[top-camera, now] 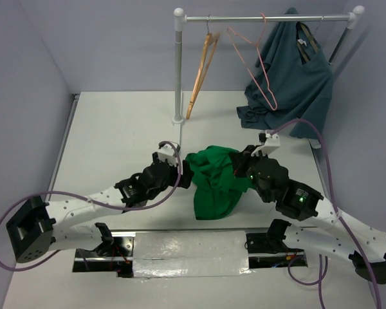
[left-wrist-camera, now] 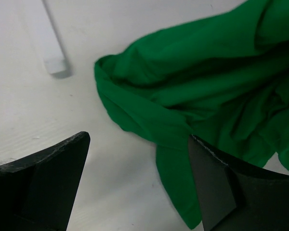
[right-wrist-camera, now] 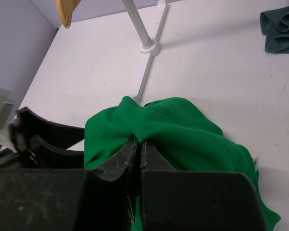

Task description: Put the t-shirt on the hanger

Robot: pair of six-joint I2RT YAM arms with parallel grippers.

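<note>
The green t-shirt lies bunched and creased on the white table, partly raised at its right. My right gripper is shut on a fold of the t-shirt, which drapes over its fingertips. My left gripper is open at the shirt's left edge; in the left wrist view its fingers stand apart over the table beside the cloth. The pink hanger and a wooden hanger hang from the rail.
A dark teal garment hangs at the rail's right end, reaching down to the table. The rack's left post and foot stand behind the shirt. The table's left part is clear.
</note>
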